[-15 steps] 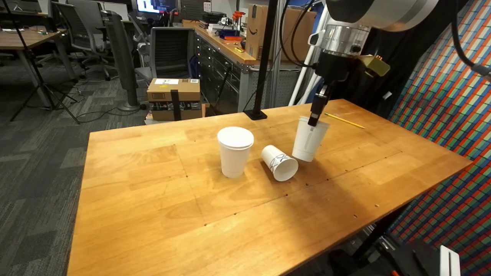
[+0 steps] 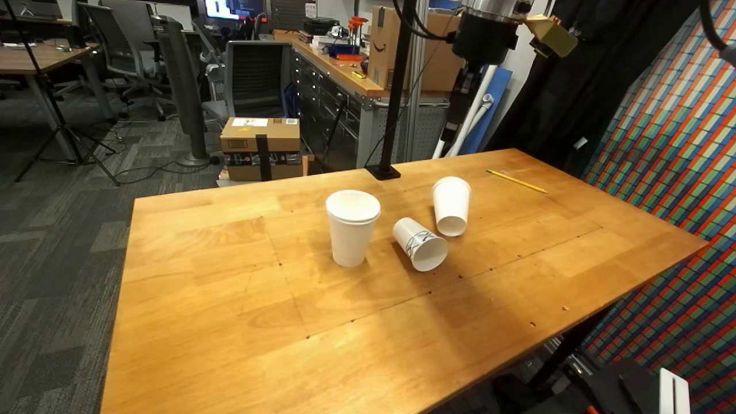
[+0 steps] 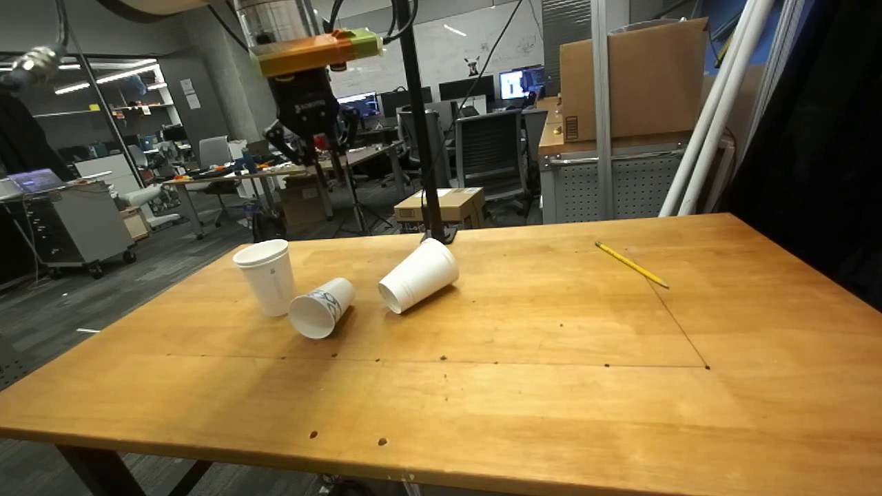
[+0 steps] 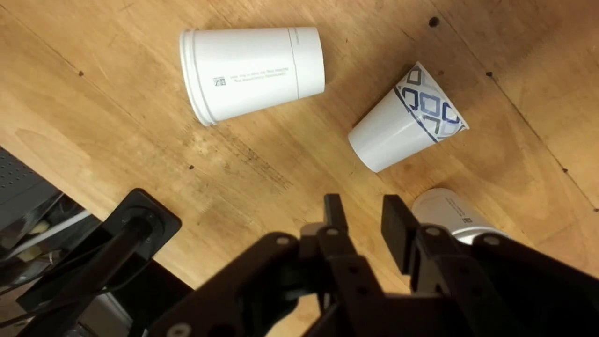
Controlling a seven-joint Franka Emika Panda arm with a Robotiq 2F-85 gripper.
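My gripper (image 3: 329, 170) hangs high above the table toward its back edge, clear of the cups. In the wrist view its fingertips (image 4: 333, 210) stand apart, with nothing held between them. A large white cup (image 2: 452, 202) lies on its side at the right of the group in exterior view 1. Beside it lies a small patterned paper cup (image 2: 418, 242), its mouth facing the front. A tall white cup (image 2: 350, 234) with a pale top stands upright on the other side of the small one. Part of this upright cup (image 4: 446, 208) is hidden behind my gripper in the wrist view.
A yellow pencil (image 3: 632, 264) lies near the back right of the table (image 3: 529, 413). At the back edge rises a black pole (image 3: 430, 165) on a flat base. The table's front and left areas are bare.
A second ago my gripper was down at the large white cup's rim and that cup stood tilted. Now the gripper is higher and the cup lies on its side. The other cups look unmoved.
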